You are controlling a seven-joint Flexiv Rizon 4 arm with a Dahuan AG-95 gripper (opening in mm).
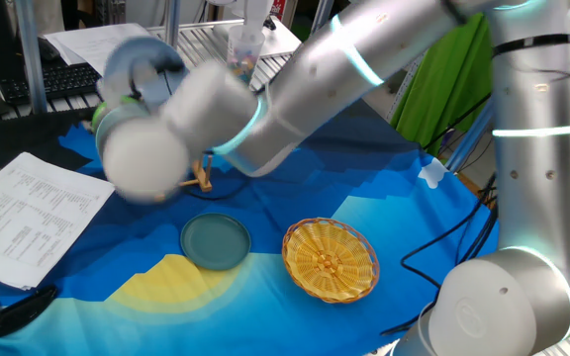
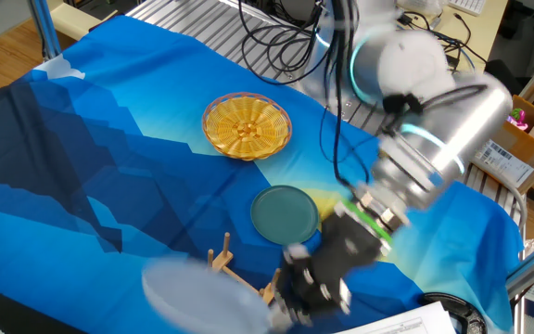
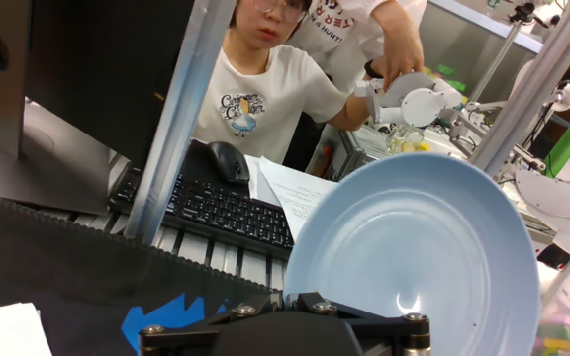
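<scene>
A light blue plate (image 3: 414, 252) fills the lower right of the wrist view, its near rim at my gripper. In exterior view 2 the same plate (image 2: 202, 295), blurred, extends leftward from the gripper (image 2: 280, 318), which is shut on its edge. The exact finger contact is hard to make out. Plate and gripper are raised above the table. A small wooden rack (image 2: 239, 274) with upright pegs stands close by, partly hidden behind the plate and gripper. In exterior view 1 the wrist covers most of that rack (image 1: 202, 176).
A dark green plate (image 1: 216, 241) and a round wicker basket (image 1: 331, 260) rest on the blue cloth. Printed sheets (image 1: 30, 220) lie at the left. Beyond the table edge are a keyboard (image 3: 216, 208), metal posts and people. Open cloth surrounds the basket.
</scene>
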